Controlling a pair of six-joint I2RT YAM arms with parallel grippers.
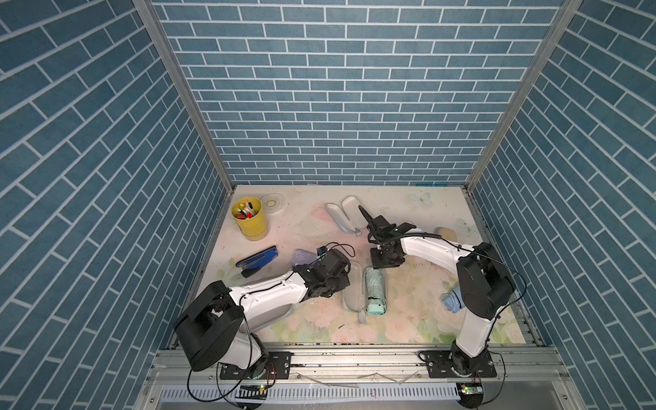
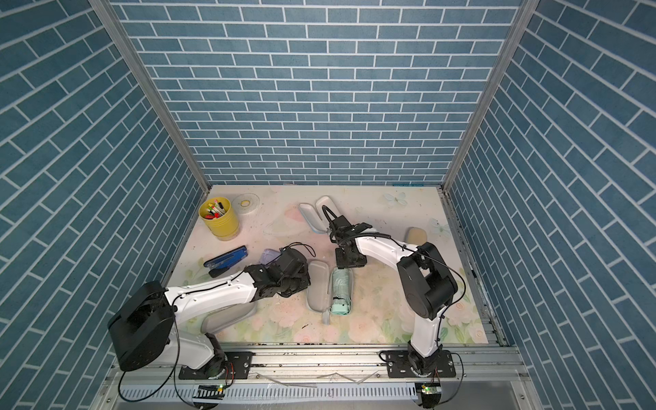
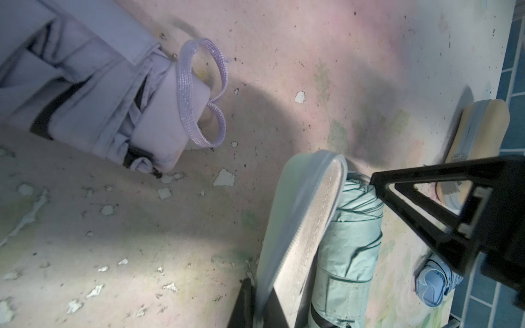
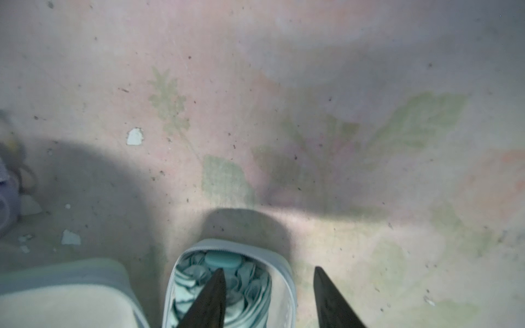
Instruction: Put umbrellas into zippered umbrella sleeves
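A folded mint umbrella (image 1: pixel 376 292) lies lengthwise in one half of an unzipped pale sleeve (image 1: pixel 353 290); the other half lies open to its left. In the left wrist view my left gripper is shut on the upright edge of that left half (image 3: pixel 306 202). My right gripper is part open above the far end of the umbrella's half, fingers apart. One fingertip (image 4: pixel 216 292) overlaps the umbrella (image 4: pixel 232 284), the other appears outside the sleeve rim (image 4: pixel 287 273). Left of them lies a lilac umbrella (image 3: pixel 109 93).
Another open sleeve (image 1: pixel 346 215) lies behind the arms. A blue umbrella (image 1: pixel 451 299) and a closed beige sleeve (image 2: pixel 415 235) lie to the right. At left are a blue stapler (image 1: pixel 257 257), a yellow pen cup (image 1: pixel 250 222) and a tape roll (image 1: pixel 272 203).
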